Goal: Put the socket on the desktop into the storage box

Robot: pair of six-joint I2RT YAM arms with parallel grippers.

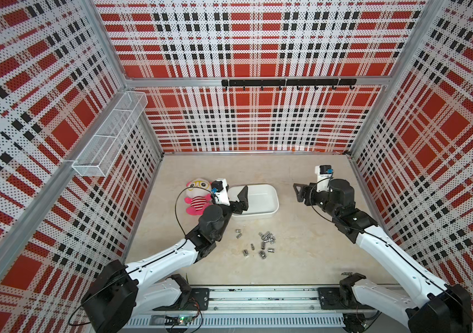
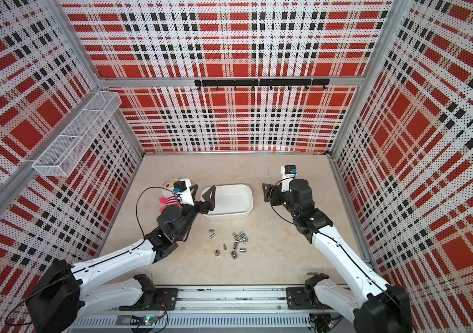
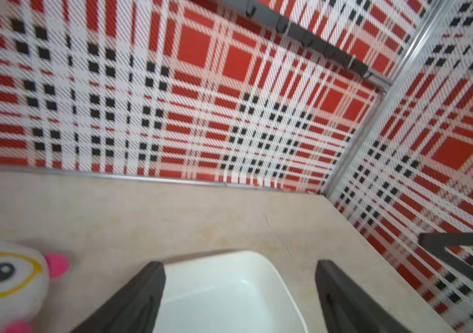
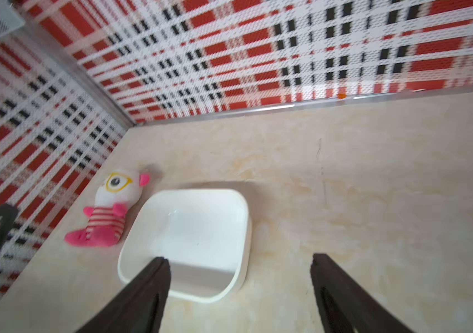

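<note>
A white storage box (image 1: 258,199) sits mid-table and looks empty. Several silver sockets (image 1: 267,238) lie scattered on the desktop (image 2: 275,260) in front of it. My left gripper (image 1: 237,198) hangs over the box's left part, its fingers apart and nothing seen between them. My right gripper (image 2: 269,193) is raised to the right of the box, also with fingers apart and empty in the right wrist view.
A plush toy (image 4: 106,211) lies left of the box. A wire basket (image 1: 108,136) hangs on the left wall, and a black hook rail (image 1: 289,82) runs along the back wall. The table's right part is clear.
</note>
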